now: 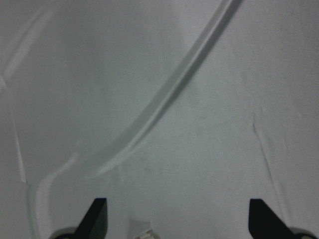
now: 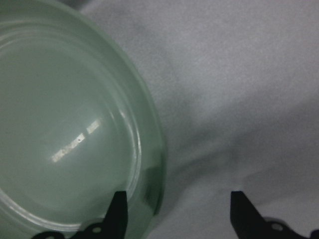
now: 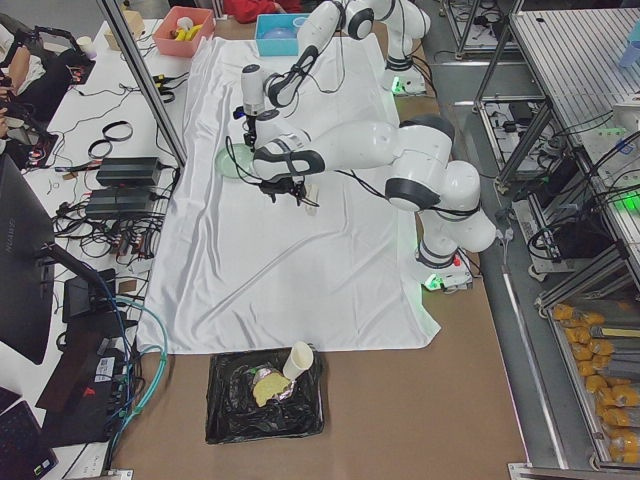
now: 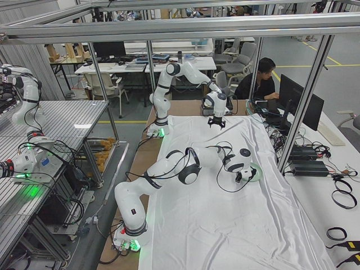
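Observation:
A pale green plate [image 3: 230, 163] lies on the white cloth [image 4: 225, 225]. In the right wrist view, my right gripper is open over the rim of the plate [image 2: 60, 99], nothing between its fingers. My left gripper is open over bare cloth, with a small pale object [image 1: 146, 235] at the bottom edge, mostly out of frame. In the camera left view, the left arm partly hides the plate and the right gripper.
A black-lined tray [image 3: 230, 420] with a cup and food sits off the cloth's near end. A red bin [image 3: 183, 40] and blue bin [image 3: 280, 45] stand at the far end. The cloth's lower half in the camera left view is clear.

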